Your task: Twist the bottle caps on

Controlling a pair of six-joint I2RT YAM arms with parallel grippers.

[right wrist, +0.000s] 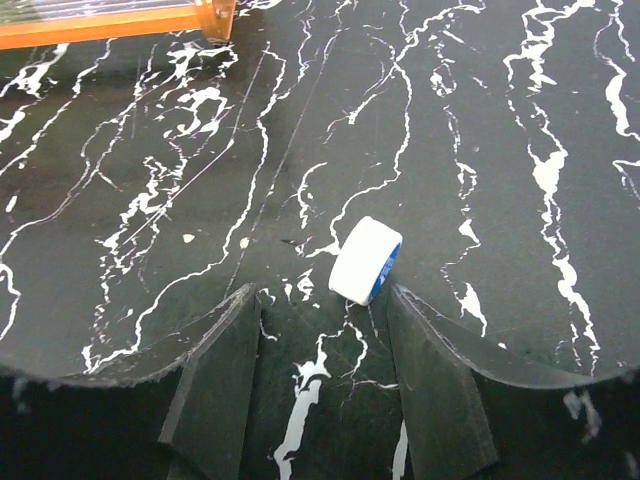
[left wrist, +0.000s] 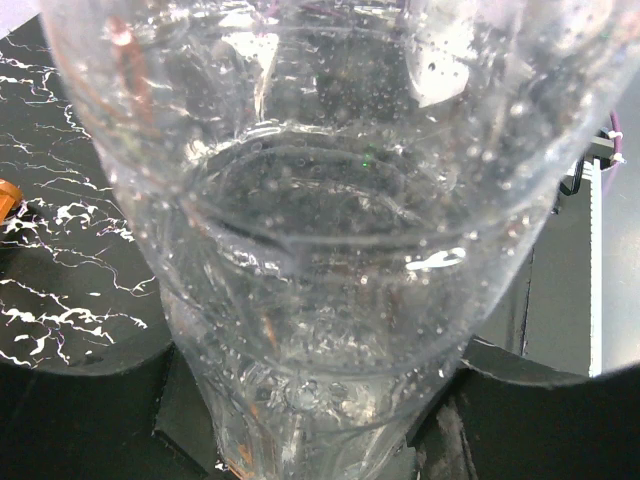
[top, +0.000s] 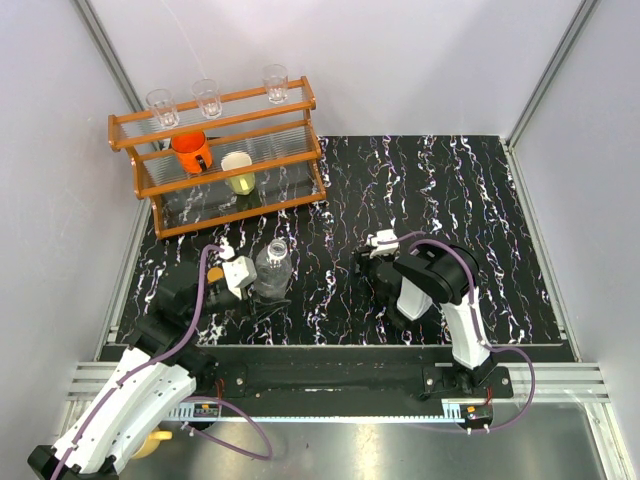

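My left gripper (top: 262,305) is shut on a clear plastic bottle (top: 273,268), held upright with its open neck up; in the left wrist view the bottle (left wrist: 350,240) fills most of the picture. At the table's middle right, my right gripper is part open just short of a small white cap with blue inside (right wrist: 360,260), which lies on its side on the black marbled table (right wrist: 500,180). Nothing is between the right fingertips. In the top view the cap is mostly hidden by the right gripper.
A wooden shelf (top: 230,215) at the back left holds three glasses (top: 207,100), an orange mug (top: 190,152) and a pale cup (top: 240,172). The table's back right is clear. White walls enclose both sides.
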